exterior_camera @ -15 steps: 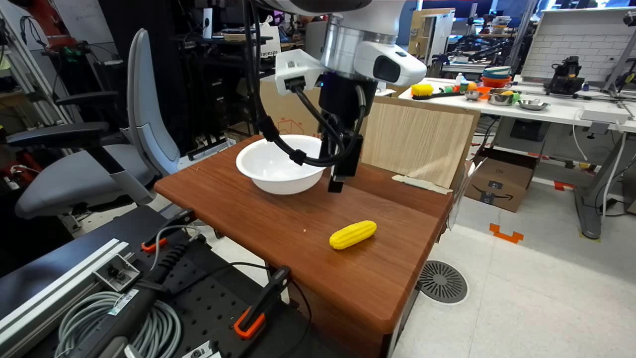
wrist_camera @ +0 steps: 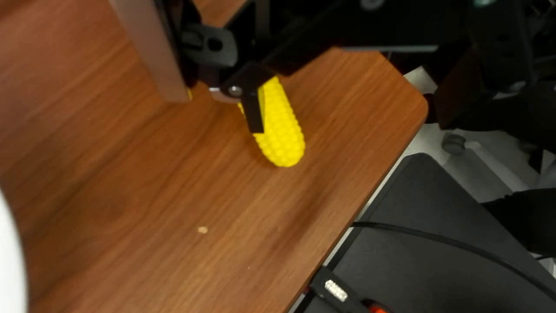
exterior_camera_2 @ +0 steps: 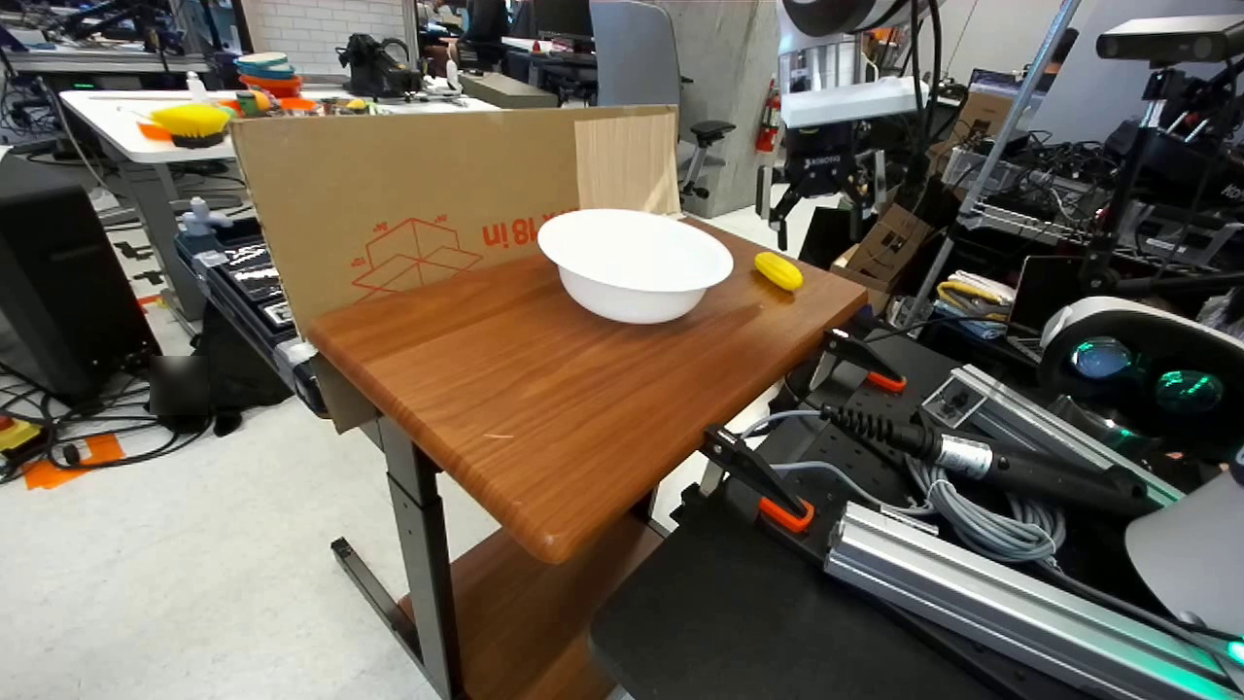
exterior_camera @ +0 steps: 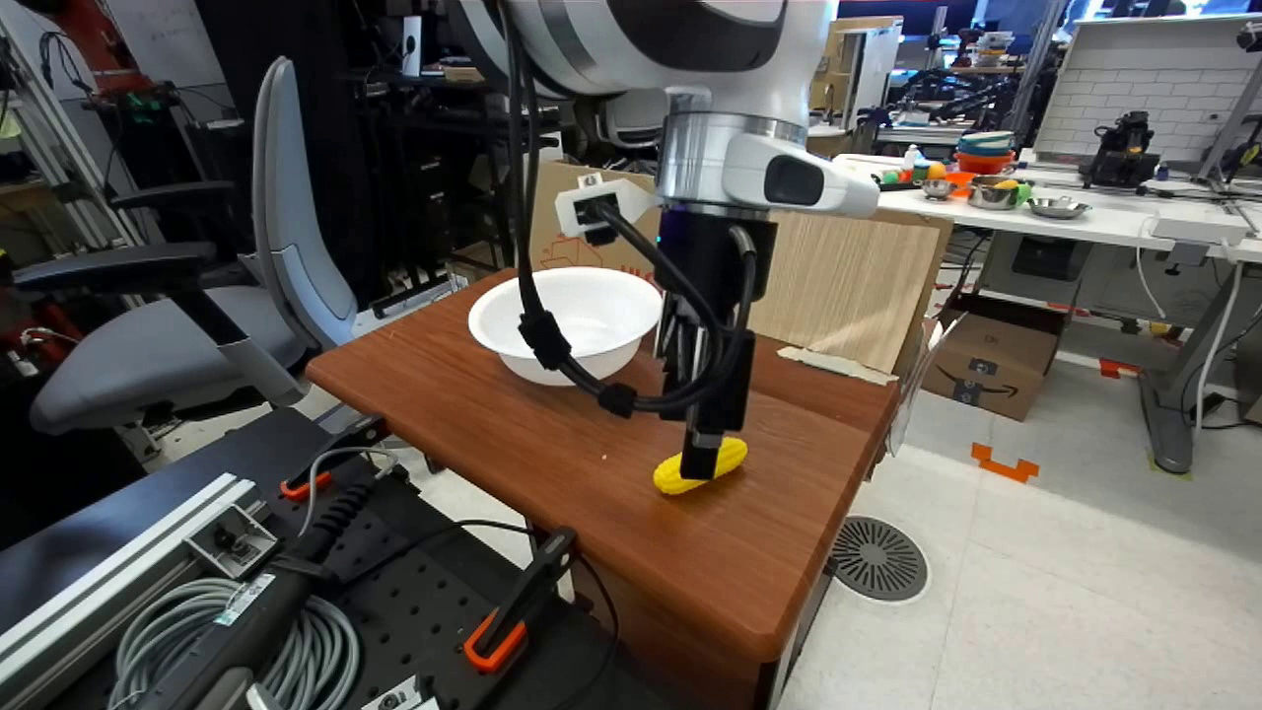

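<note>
A yellow toy corn cob [exterior_camera: 731,457] lies on its side on the brown wooden table [exterior_camera: 450,377]. In exterior view 2 the corn [exterior_camera_2: 777,270] rests near the table's far right end, right of the white bowl [exterior_camera_2: 636,266]. My gripper [exterior_camera_2: 818,231] points downward, its fingers apart in that view and nothing between them. One dark finger [exterior_camera: 701,457] overlaps the cob in exterior view 1. From the wrist, part of the corn [wrist_camera: 281,136] is hidden behind a finger [wrist_camera: 253,112]; whether they touch cannot be told.
A cardboard sheet [exterior_camera_2: 408,198] stands along one table edge. Orange-tipped clamps [exterior_camera: 509,615] and a black side table with cable and metal rail adjoin another edge. The tabletop on the bowl's other side is clear in exterior view 2.
My gripper has come down and toward the camera in exterior view 1, from beside the bowl to over the corn. Corn and bowl stay in place.
</note>
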